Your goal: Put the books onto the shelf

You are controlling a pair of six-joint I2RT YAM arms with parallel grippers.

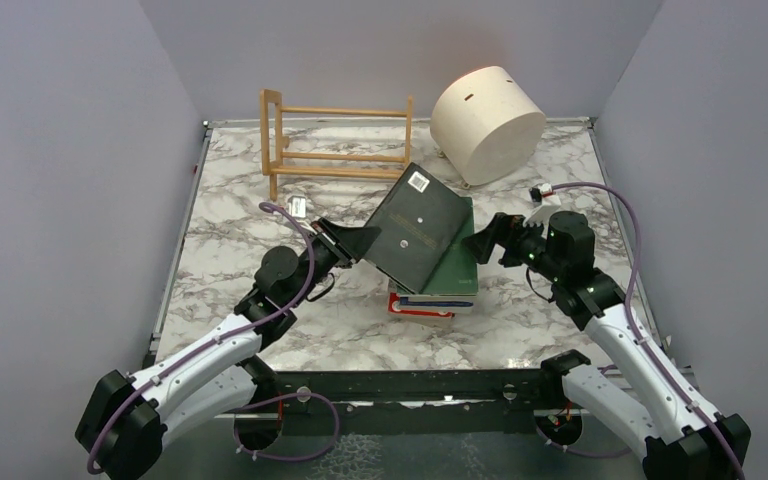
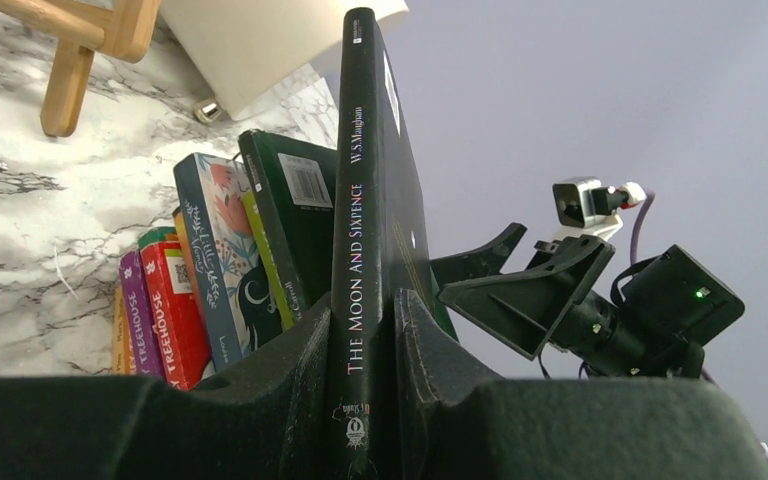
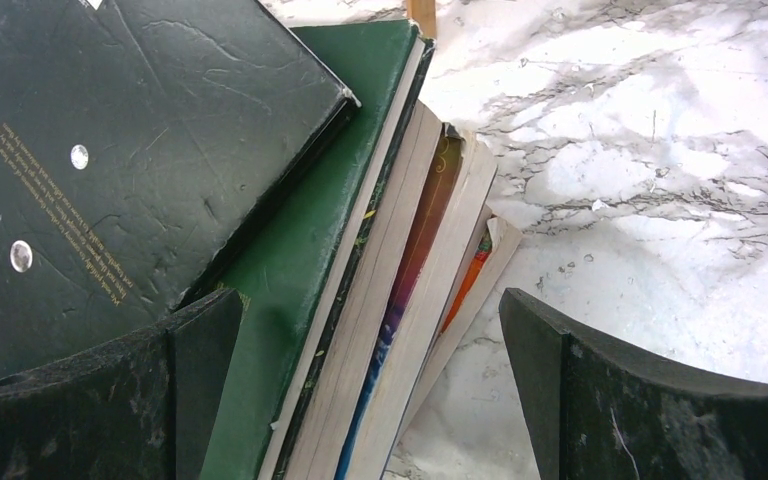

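Note:
A pile of several books lies mid-table, a green book [image 1: 454, 266] on top and coloured spines [image 2: 175, 300] showing in the left wrist view. Over it, tilted and partly covering the green book, is a dark hardback, The Moon and Sixpence [image 1: 410, 225], with my left gripper [image 1: 360, 243] shut on its spine edge [image 2: 358, 240]. My right gripper [image 1: 483, 240] stands open at the pile's right side, its fingertips close by the books' page edges [image 3: 390, 280], with nothing held between them.
A wooden rack [image 1: 340, 170] stands at the back left, and a large white cylinder [image 1: 485, 130] at the back right. The marble table [image 1: 230, 240] is otherwise clear at the left and along the front.

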